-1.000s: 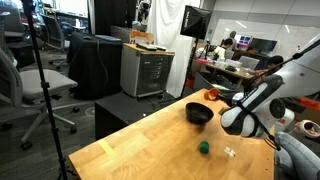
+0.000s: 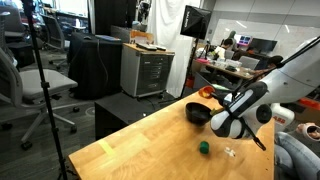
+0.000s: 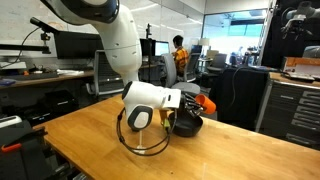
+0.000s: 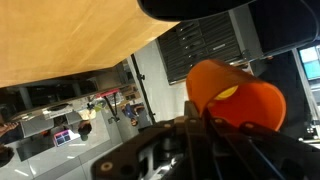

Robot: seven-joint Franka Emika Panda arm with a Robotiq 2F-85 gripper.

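Observation:
An orange cup (image 4: pixel 235 92) with something yellow inside fills the right side of the wrist view, and the gripper is shut on its rim. In exterior view 1 the cup (image 2: pixel 207 92) hangs tilted near the far side of a black pot (image 2: pixel 199 113) on the wooden table. From exterior view 2 the cup (image 3: pixel 205 103) appears above and to the right of the pot (image 3: pixel 188 124), clear of its opening as far as can be seen. The arm partly hides the pot there.
A small green object (image 2: pixel 204 147) stands on the table (image 2: pixel 130 155) nearer the front. Small pale items (image 2: pixel 230 152) lie beside it. Much of the table's left part is bare. A grey cabinet (image 2: pixel 143 70) stands beyond its edge.
The arm has swung slightly left in exterior view 1, carrying the orange cup closer to the black pot. The pot and the green object have stayed put.

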